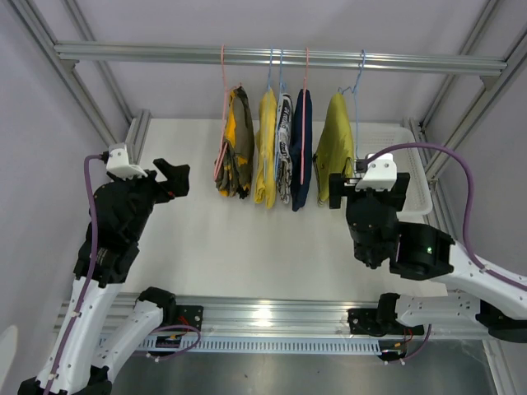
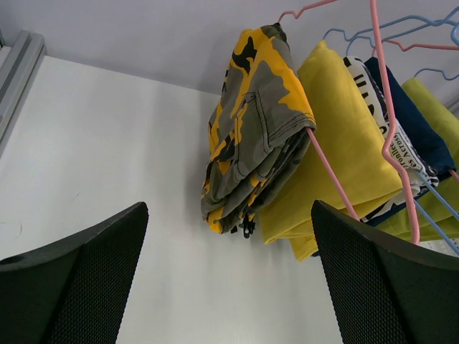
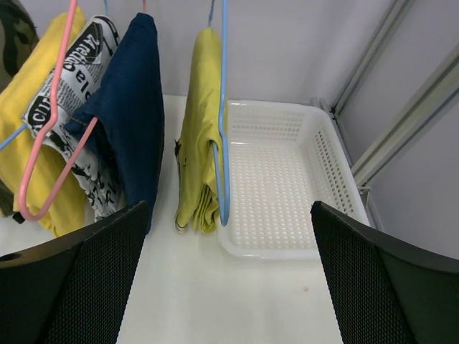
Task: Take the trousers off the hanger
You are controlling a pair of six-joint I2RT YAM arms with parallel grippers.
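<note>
Trousers in several colours hang on wire hangers from the rail [image 1: 148,53]: a camouflage pair [image 2: 251,122], a yellow pair [image 1: 265,148], a patterned pair [image 1: 283,148], a navy pair [image 3: 136,107] and an olive-yellow pair [image 3: 197,122] on a blue hanger [image 3: 224,165]. My left gripper is open, left of and in front of the camouflage pair, with nothing between its fingers. My right gripper is open and empty, in front of the olive-yellow pair, which hangs at the right end of the group.
A white slotted basket [image 3: 280,179] stands at the back right, behind my right gripper. The white board [image 1: 189,230] is clear at left and in front. Metal frame posts and grey walls bound both sides.
</note>
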